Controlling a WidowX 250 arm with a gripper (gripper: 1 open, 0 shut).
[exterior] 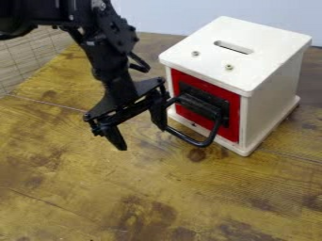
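Note:
A white wooden box point(270, 99) with a slot and two small knobs on top stands at the right. Its red front panel point(186, 65) carries a black latch with a black looped handle point(201, 142) that sticks out toward the lower left. My black gripper point(136, 127) hangs in front of the box, left of the handle, fingers spread and pointing down, with nothing seen between them. Whether its right finger touches the handle I cannot tell.
The wooden table point(113, 198) is clear in front and to the left. A beige tiled mat or panel point(32, 66) is at the far left, and a pale wall runs behind.

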